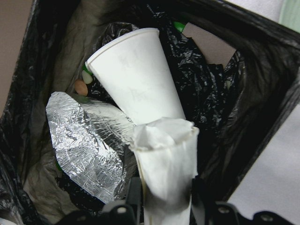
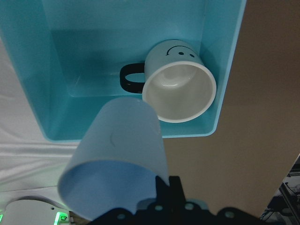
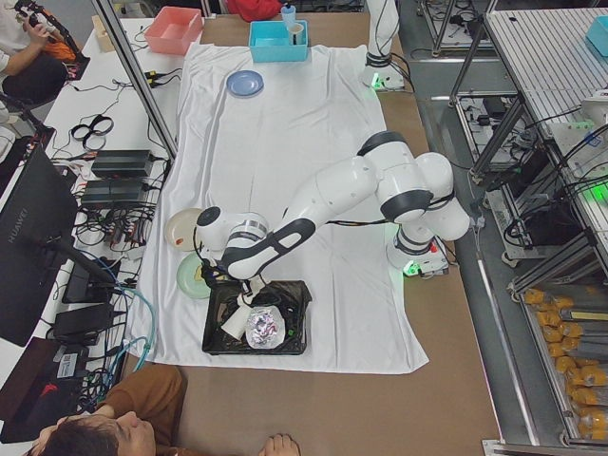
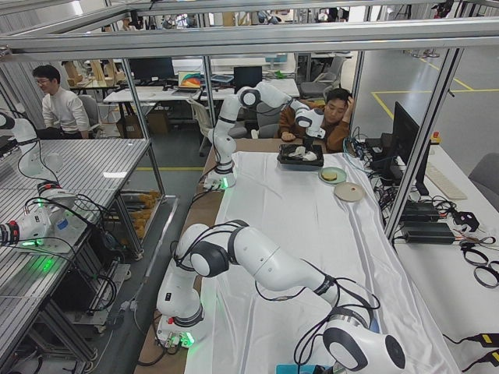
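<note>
My left gripper is shut on a crumpled white paper cup (image 1: 164,159), held over the black bag-lined bin (image 3: 214,323). A second paper cup (image 1: 133,75) and crumpled foil (image 1: 79,140) lie in that bin. My right gripper is shut on a light blue cup (image 2: 105,145), held at the near edge of the blue bin (image 2: 79,37). In that bin a white mug (image 2: 178,89) with a black handle stands upright.
A green plate (image 3: 188,275), a beige plate (image 3: 180,228) and a blue plate (image 3: 245,83) are on the white cloth (image 3: 285,142). A person sits beyond the bag-lined bin's end.
</note>
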